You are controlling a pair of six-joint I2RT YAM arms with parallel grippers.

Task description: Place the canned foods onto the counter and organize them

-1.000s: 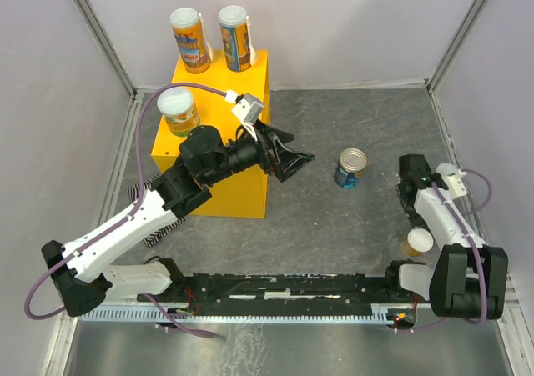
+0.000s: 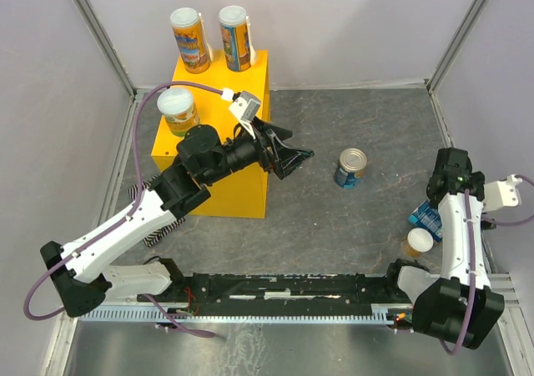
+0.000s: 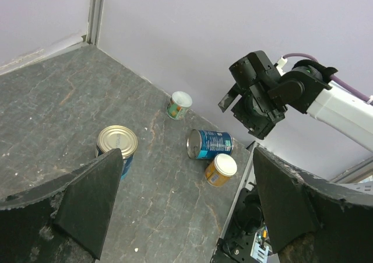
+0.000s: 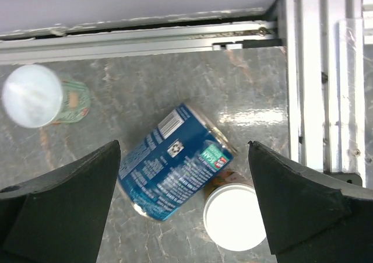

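Observation:
On its side at the counter's right lies a blue can (image 4: pixel 175 161). Close by it is an orange can with a white lid (image 2: pixel 419 242). A green-labelled can with a white lid (image 3: pixel 179 105) stands near the right wall. Upright in the middle is a blue can with a metal lid (image 2: pixel 350 167). My right gripper hovers over the lying can, fingers wide apart, touching nothing. My left gripper (image 2: pixel 299 161) stands open and empty, left of the upright can. The yellow stand (image 2: pixel 221 184) bears two orange cans (image 2: pixel 191 39) and a white-lidded can (image 2: pixel 178 110).
Bare grey counter (image 2: pixel 334 226) spreads across the middle and back. White walls (image 2: pixel 350 26) close off the back and sides. A metal rail (image 4: pixel 303 88) runs along the counter's front. A striped item (image 2: pixel 154 224) lies beside the stand.
My right gripper has moved up, uncovering the lying blue can in the top view. The left arm has barely shifted, and the cans look unmoved.

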